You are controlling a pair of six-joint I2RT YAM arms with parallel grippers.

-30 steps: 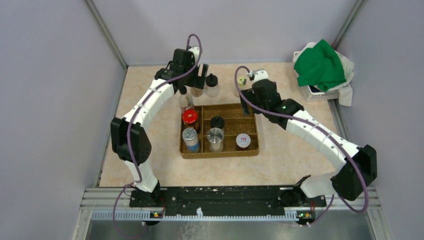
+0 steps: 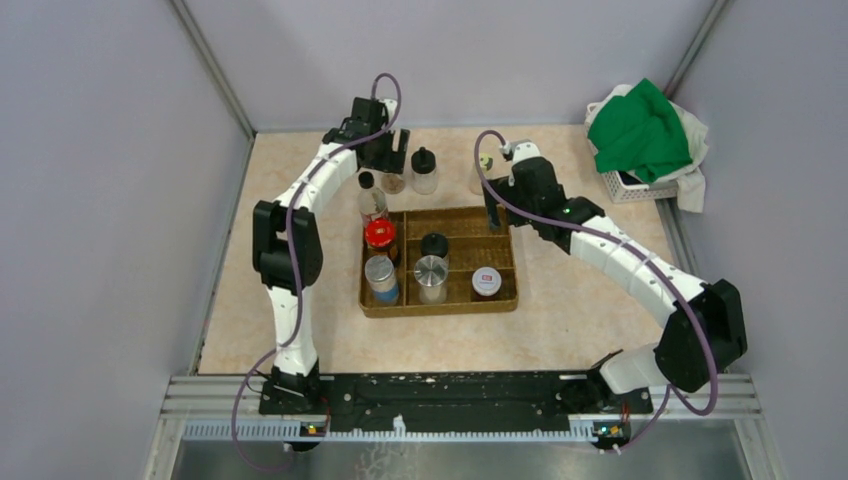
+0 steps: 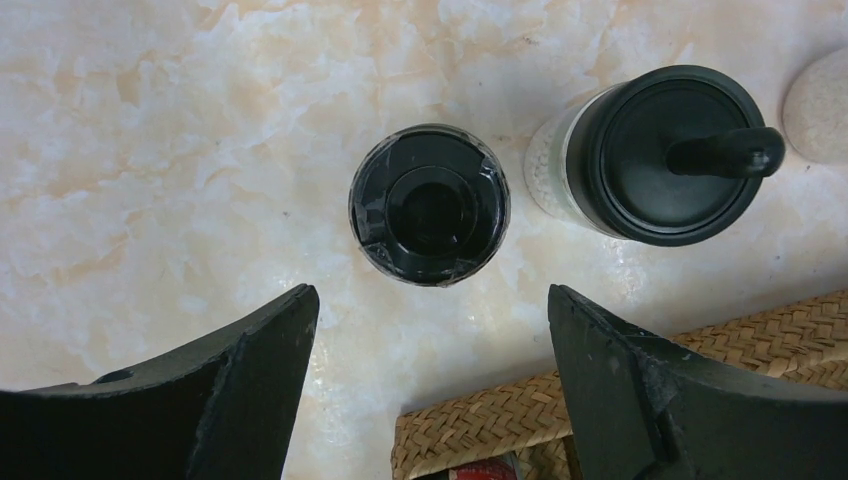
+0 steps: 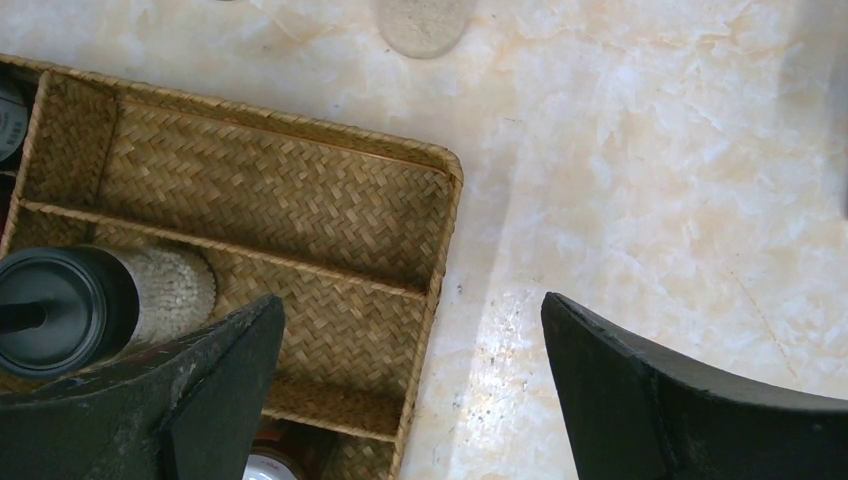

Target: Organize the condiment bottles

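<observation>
My left gripper (image 2: 400, 146) is at the back of the table, its fingers apart. Ahead of the gap between them in the left wrist view is a round dark-topped jar (image 3: 432, 205), standing clear of both fingers. Beside it is a jar with a black handled lid (image 3: 690, 155). The woven basket (image 2: 440, 309) holds a red-lidded jar (image 2: 380, 234), a white-lidded jar (image 2: 487, 281), silver-lidded jars (image 2: 431, 269) and a black-lidded jar (image 4: 50, 310). Over the basket's right edge, my right gripper is open and empty.
A yellowish-topped container (image 2: 485, 163) stands behind the basket's right end. The basket's back right compartment (image 4: 270, 190) is empty. At the back right is a white crate (image 2: 628, 191) with green cloth. Table to the basket's right is clear.
My left gripper has shifted slightly left and its elbow has swung right. The right gripper has moved slightly right. No bottle has visibly moved.
</observation>
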